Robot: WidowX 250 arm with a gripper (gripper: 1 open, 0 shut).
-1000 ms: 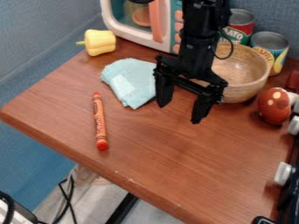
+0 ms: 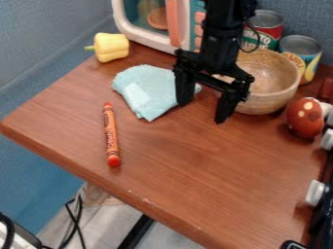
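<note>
The black gripper (image 2: pixel 203 100) hangs from above over the wooden table (image 2: pixel 163 185), open, with its two fingers apart and nothing seen between them. Its left finger is at the right edge of a folded light-blue cloth (image 2: pixel 143 90). Its right finger is in front of a woven bowl (image 2: pixel 272 80). An orange crayon (image 2: pixel 112 133) lies on the left part of the table, apart from the gripper.
A toy microwave (image 2: pixel 146 21), a yellow object (image 2: pixel 111 47) and two cans (image 2: pixel 299 54) stand at the back. A red speckled ball (image 2: pixel 305 118) and dark items line the right edge. The front middle of the table is clear.
The gripper has moved slightly upward in the view, away from the front of the table. The objects on the table look unchanged.
</note>
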